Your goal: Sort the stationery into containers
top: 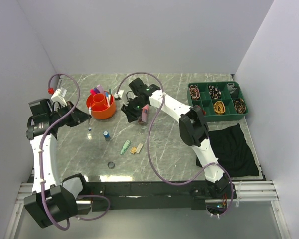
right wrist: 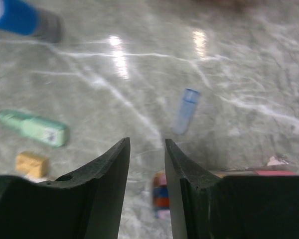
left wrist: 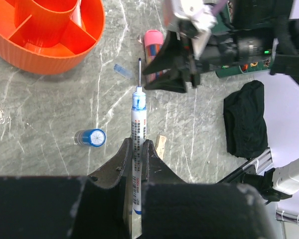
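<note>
A slim white pen with blue ends (left wrist: 138, 129) stands with its thin tip bare, and my left gripper is shut on it. To the left of centre on the table is the orange round holder (top: 100, 113) with several pens and markers in it. A small clear-blue cap (right wrist: 187, 110) lies loose on the marble. My right gripper is partly open over the table beside this cap, with no object between its fingertips. Next to it lies a pink-topped tube with coloured stripes (left wrist: 153, 47), partly covered by the gripper in the top view.
A blue-topped cylinder (top: 106, 135), green utility knife (top: 125, 147), yellow block (top: 133, 150), pale eraser (top: 139, 148) and dark ring (top: 111, 165) lie nearer the front. The green divided tray (top: 217, 117) and black cloth (top: 233, 152) occupy the right side.
</note>
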